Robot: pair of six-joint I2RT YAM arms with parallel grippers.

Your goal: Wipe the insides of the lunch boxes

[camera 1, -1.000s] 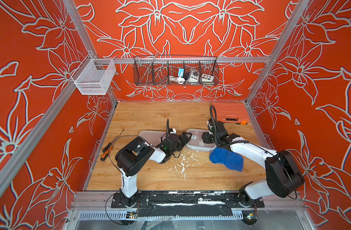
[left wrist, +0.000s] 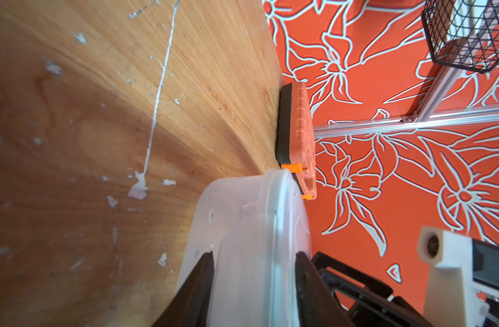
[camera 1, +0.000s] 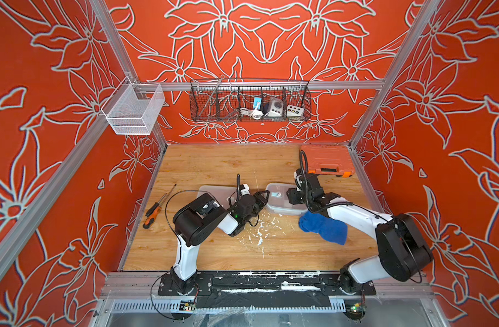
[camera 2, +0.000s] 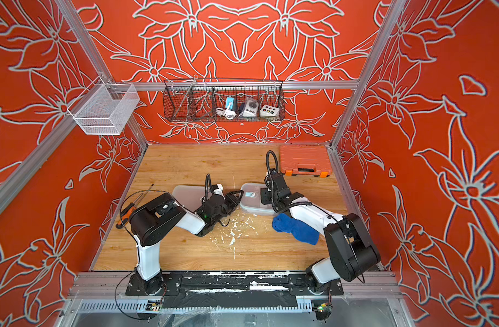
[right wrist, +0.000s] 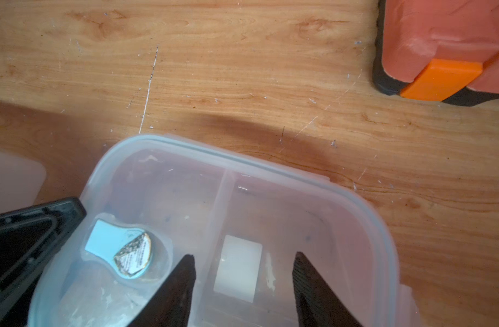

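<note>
A clear divided lunch box (camera 1: 285,208) sits mid-table; a blue-and-white piece (right wrist: 118,248) shows in its left part in the right wrist view. At its left edge is my left gripper, its fingers apart on either side of the box's rounded rim (left wrist: 274,212). Above the box's inside, my right gripper stands open with nothing between its fingers. A second lunch box (camera 1: 214,190) lies to the left, partly behind my left arm. The crumpled blue cloth (camera 1: 325,227) rests on the table just in front of the first box, below my right arm.
Behind the right arm lies an orange tool case (camera 1: 328,160). Screwdrivers (camera 1: 151,218) are at the left edge. White flakes (camera 1: 260,235) litter the front middle. Bare wood (camera 1: 227,160) stretches along the back.
My left gripper has drawn back slightly to the left, and its arm has shifted. The first lunch box and the blue cloth are a little farther to the right than a second ago. My right arm has barely moved.
</note>
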